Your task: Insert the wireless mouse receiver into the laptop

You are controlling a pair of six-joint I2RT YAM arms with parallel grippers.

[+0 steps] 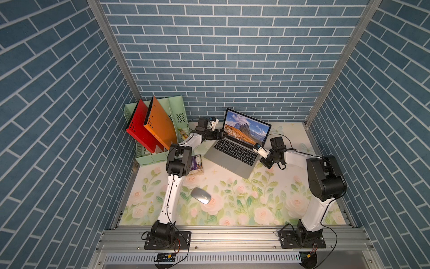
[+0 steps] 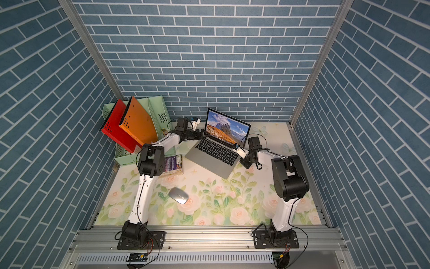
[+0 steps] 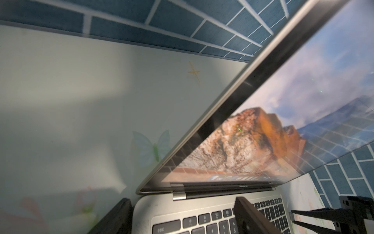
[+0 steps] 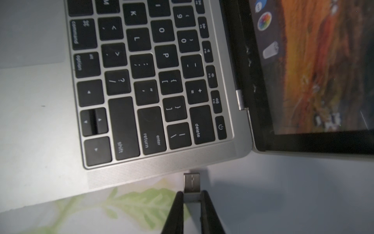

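The open silver laptop (image 1: 230, 159) stands at the back centre, screen lit. Near its right side edge my right gripper holds a small metal USB receiver (image 4: 191, 180) between its fingertips, the plug pointing at the laptop's edge, apparently just outside it. My left gripper stands open at the laptop's left rear corner, by the hinge, its fingers apart; whether it touches the laptop I cannot tell. The grey mouse (image 1: 200, 195) lies on the table in front of the laptop.
A green organiser (image 1: 152, 157) with red (image 1: 139, 130) and orange (image 1: 159, 123) folders stands at the back left. A small package (image 2: 172, 165) lies left of the laptop. The front middle of the table (image 2: 233, 201) is clear.
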